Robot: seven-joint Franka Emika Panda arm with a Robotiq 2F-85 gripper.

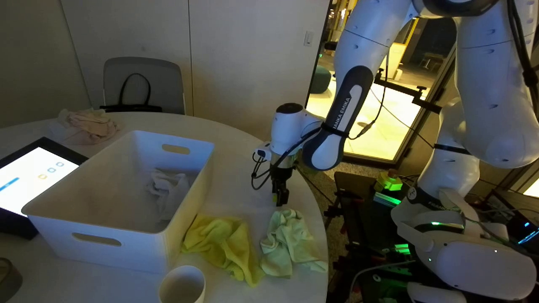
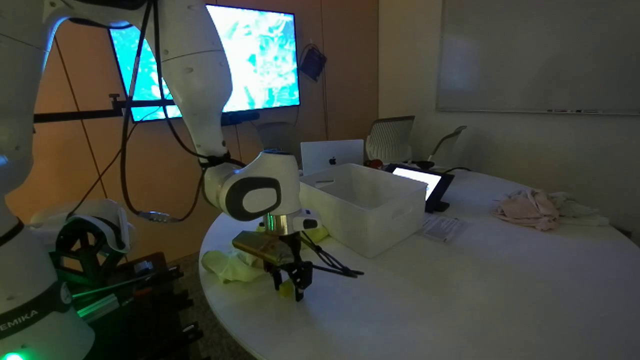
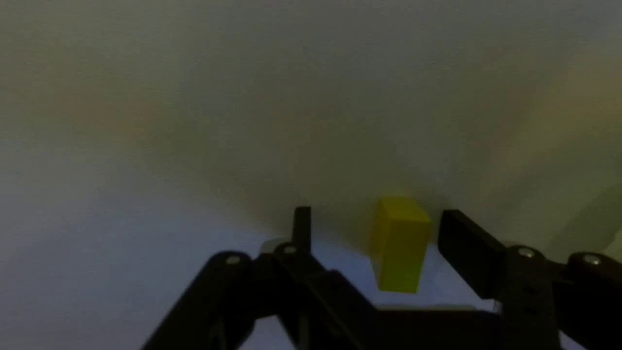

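A small yellow block (image 3: 401, 245) stands between the two fingers of my gripper in the wrist view. A wide gap separates it from the left finger (image 3: 302, 227); a narrower one shows beside the right finger (image 3: 466, 248). My gripper (image 1: 281, 197) is low over the white table, pointing down, its fingers part open. Exterior view 2 shows the block (image 2: 286, 288) as a yellow patch at the fingertips. Whether its base rests on the table is hard to tell.
A white bin (image 1: 189, 207) holding a pale cloth (image 1: 169, 192) stands beside the arm. A yellow cloth (image 1: 225, 247), a pale green cloth (image 1: 289, 242) and a white cup (image 1: 182, 285) lie nearer exterior view 1. A pink cloth (image 2: 528, 210) is far off. Table (image 2: 480, 294) between is clear.
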